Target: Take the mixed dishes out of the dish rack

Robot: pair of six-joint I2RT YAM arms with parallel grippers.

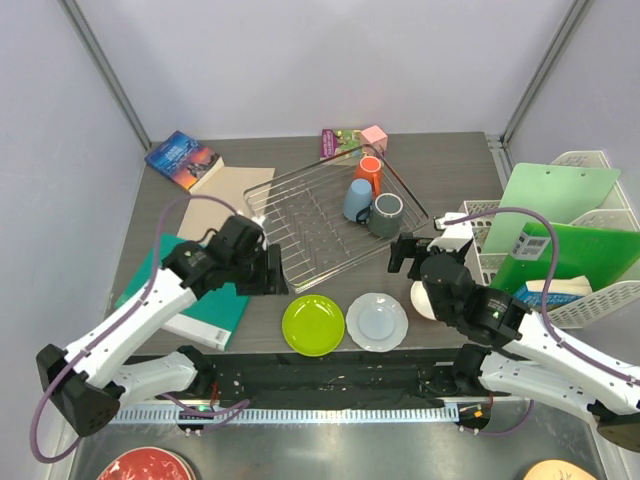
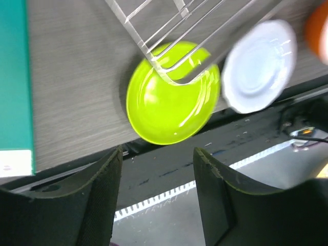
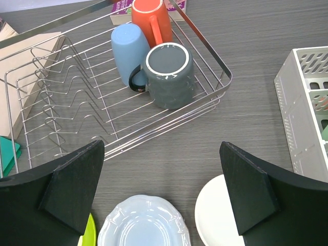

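The wire dish rack (image 1: 320, 215) still holds an orange mug (image 3: 150, 19), a blue cup (image 3: 130, 54) and a dark grey mug (image 3: 171, 84), all upside down at its right end. On the table in front lie a lime green plate (image 1: 313, 325), a pale blue-white plate (image 1: 377, 322) and a white dish (image 3: 218, 212). Just above the rack's front left corner hangs my left gripper (image 1: 266, 285); its fingers stand apart with nothing between them in the left wrist view. My right gripper is open and empty, in front of the rack's right side.
A teal binder (image 1: 205, 290) and a brown sheet (image 1: 228, 190) lie left of the rack. On the right, a white basket (image 3: 297, 102) holds folders. Two books and a pink block (image 1: 373, 137) are at the back.
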